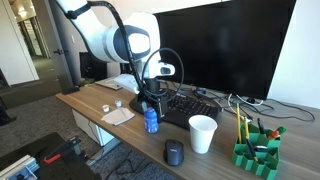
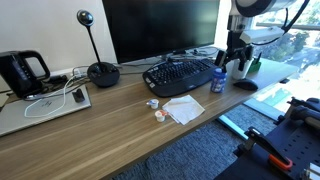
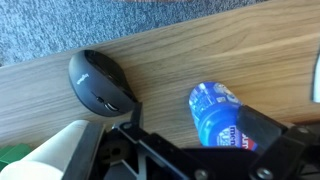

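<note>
A blue bottle or can (image 1: 151, 121) stands upright on the wooden desk, in front of the keyboard. Just above and behind it in exterior view 1 is my gripper (image 1: 155, 99), open and holding nothing. From the wrist, the blue container (image 3: 212, 108) shows beneath the open gripper, nearer the right finger, which overlaps its edge. A black mouse (image 3: 101, 82) lies to the left of the fingers. In exterior view 2 the blue container (image 2: 219, 80) stands clear on the desk, with the gripper behind it.
A white cup (image 1: 201, 134) and a green holder of pens and tools (image 1: 257, 151) stand to the right. Behind are the black keyboard (image 1: 190, 108) and a large monitor (image 1: 228, 47). White paper (image 2: 182, 109) and small white pieces lie on the desk's other side.
</note>
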